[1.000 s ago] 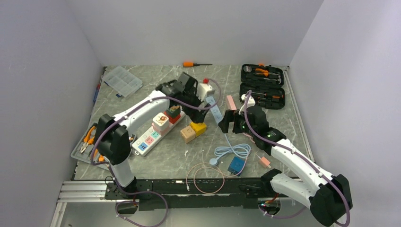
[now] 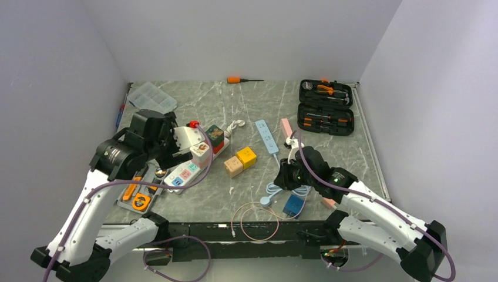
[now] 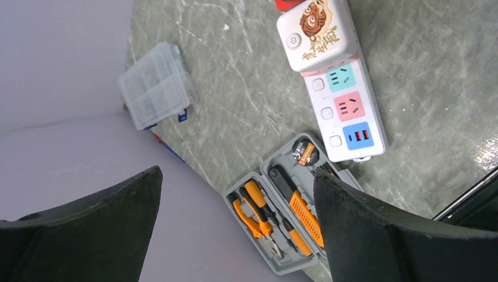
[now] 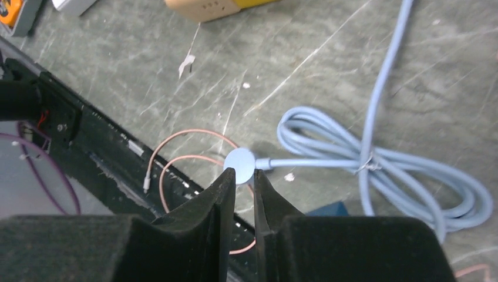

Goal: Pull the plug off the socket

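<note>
A white power strip (image 3: pixel 326 111) (image 2: pixel 182 174) holds stacked plugs: a white one with a cartoon (image 3: pixel 317 32), pink and red beneath, and a green one (image 2: pixel 215 135) behind. Yellow and wooden plug cubes (image 2: pixel 246 157) (image 2: pixel 233 166) lie centrally, beside a blue strip (image 2: pixel 266 136) with coiled cable (image 4: pixel 428 167). My left gripper hangs open and empty above the left strip's end. My right gripper is over the blue cable and its round end (image 4: pixel 238 164), fingers close together, nothing seen between them.
An orange tool kit (image 3: pixel 258 217) lies front left, a clear box (image 2: pixel 151 98) back left, a black tool case (image 2: pixel 326 120) back right. A blue charger (image 2: pixel 293 205) and pink cable sit near the front edge. The back middle is mostly clear.
My left arm has moved left and toward the front, away from the middle. My right gripper has moved slightly toward the front, and its fingers have drawn closer together.
</note>
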